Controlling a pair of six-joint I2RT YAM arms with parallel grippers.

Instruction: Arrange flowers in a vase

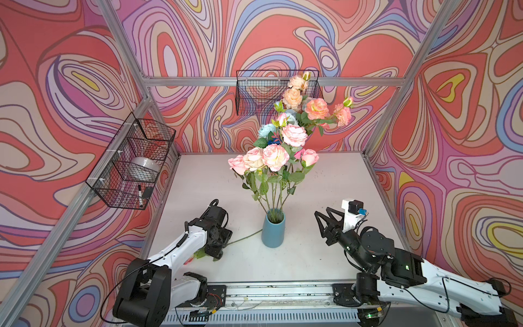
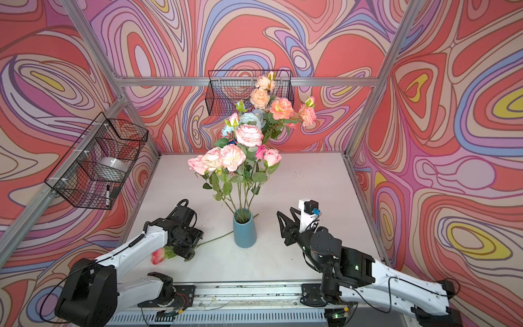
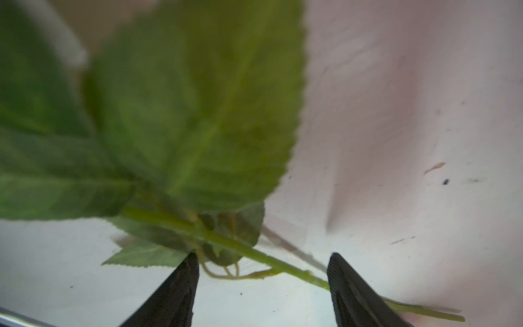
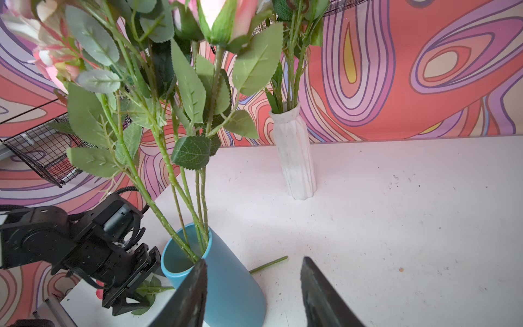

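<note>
A blue vase (image 1: 273, 233) stands upright at the table's middle, holding several pink roses (image 1: 276, 157). A loose pink flower (image 2: 158, 255) lies at the front left. Its green stem (image 3: 245, 250) runs right and passes behind the vase. My left gripper is open above that stem, which crosses the gap between its fingers ungripped; the leaves (image 3: 201, 103) fill the upper left of that wrist view. To the right of the vase, clear of it, my right gripper hangs open with nothing between its fingers.
Behind the blue vase stands a white vase (image 4: 294, 152) with more flowers. Wire baskets hang on the left wall (image 1: 133, 163) and back wall (image 1: 256, 98). Bare table (image 4: 414, 229) lies to the right.
</note>
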